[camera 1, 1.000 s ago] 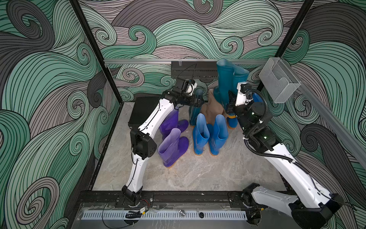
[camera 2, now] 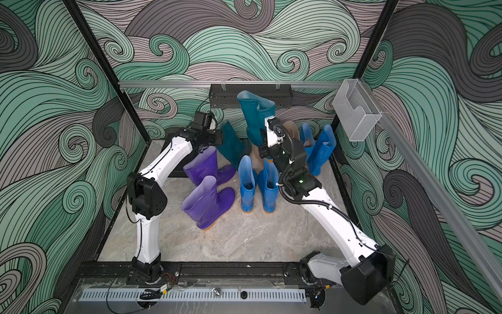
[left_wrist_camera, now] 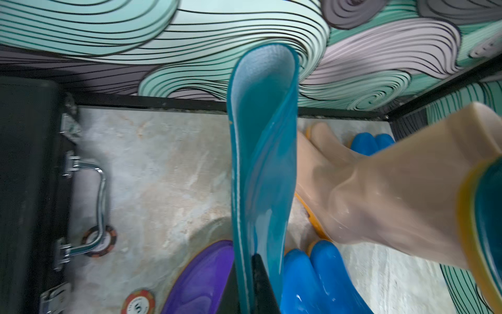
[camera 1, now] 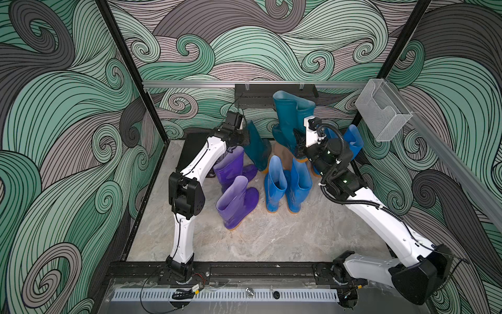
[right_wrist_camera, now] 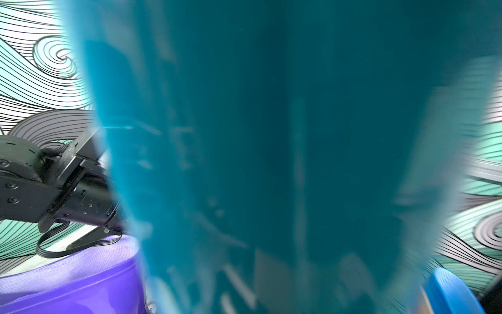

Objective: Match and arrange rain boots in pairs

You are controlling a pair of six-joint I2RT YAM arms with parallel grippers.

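A teal boot [camera 1: 289, 110] is held raised at the back by my right gripper [camera 1: 299, 142], shut on it; it fills the right wrist view. A second teal boot [camera 1: 256, 146] leans toward the left, its shaft top in my left gripper [camera 1: 245, 136], which is shut on that thin edge, as the left wrist view [left_wrist_camera: 261, 157] shows. Two purple boots [camera 1: 235, 204] stand at left front, two blue boots [camera 1: 274, 185] at centre front. A beige boot [left_wrist_camera: 397, 193] and more blue boots [camera 2: 321, 146] are at the back right.
A black case [left_wrist_camera: 28, 198] lies at the back left. A mesh tray [camera 1: 381, 112] hangs on the right rail. The front of the table and its left strip are otherwise clear.
My left gripper moved left, tilting the standing teal boot leftward. My right gripper moved left with the raised teal boot.
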